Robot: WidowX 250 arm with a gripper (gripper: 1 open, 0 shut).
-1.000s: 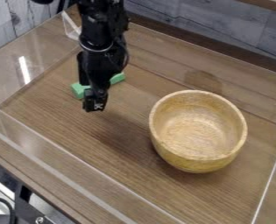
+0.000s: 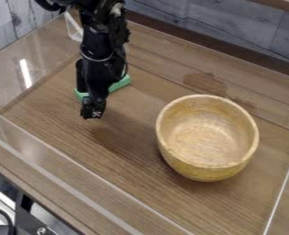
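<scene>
A green object (image 2: pixel 114 84) lies on the wooden table at upper left, partly hidden behind the black robot arm. My gripper (image 2: pixel 90 103) hangs over its left end, fingers pointing down. Whether they are open or holding any of it is unclear at this size. A large light-wood bowl (image 2: pixel 206 136) sits empty on the right side.
The wooden table (image 2: pixel 122 193) is clear in its front and back-right parts. A grey wall (image 2: pixel 263 23) runs along the back. Dark cables show at the lower left corner.
My gripper and arm have shifted a little to the left and slightly down. The bowl has stayed where it was.
</scene>
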